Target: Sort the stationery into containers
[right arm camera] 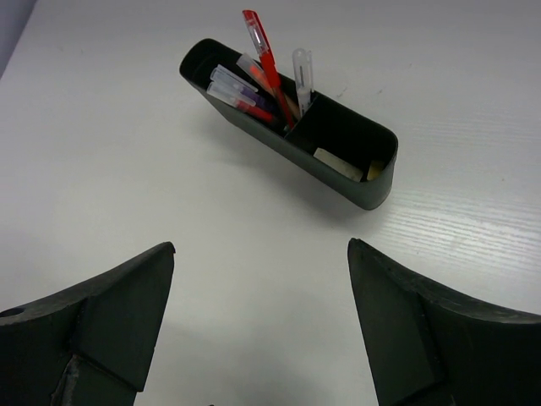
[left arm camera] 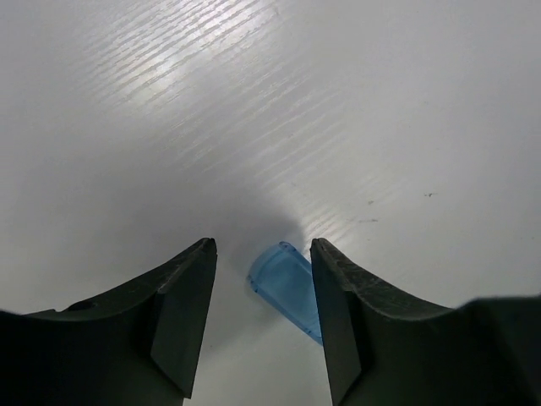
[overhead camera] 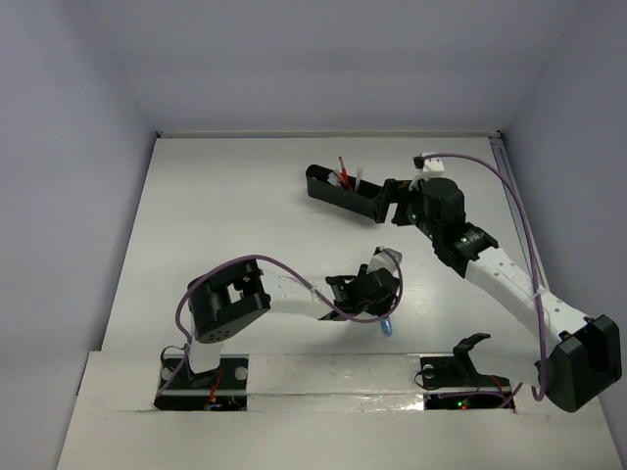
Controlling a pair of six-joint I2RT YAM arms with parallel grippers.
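A blue rectangular item [overhead camera: 386, 325] lies on the table near the front edge; in the left wrist view this blue piece [left arm camera: 287, 288] sits beneath my left gripper, whose fingers stand apart, its far part hidden by a finger. My right gripper is open, with only table showing between its fingers. It faces a black two-compartment holder [right arm camera: 279, 150]. The left compartment holds several pens, such as a red one [right arm camera: 258, 38]; the right one holds a pale block [right arm camera: 336, 163] and a small yellow piece.
The white table [overhead camera: 216, 206] is clear on the left and in the middle. Grey walls stand around it at the back and sides.
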